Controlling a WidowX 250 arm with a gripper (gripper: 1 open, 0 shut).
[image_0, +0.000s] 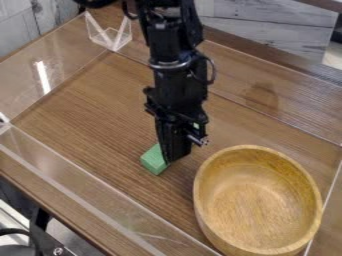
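Observation:
My black gripper hangs from above at the middle of the view, low over a green object lying on the wooden table. Its lower end covers part of the green object's right side. Whether the fingers hold anything is unclear.
A large yellow bowl stands at the lower right, close to the green object. A clear plastic item is at the back left. The left and back right of the table are free. A black cable lies at the lower left edge.

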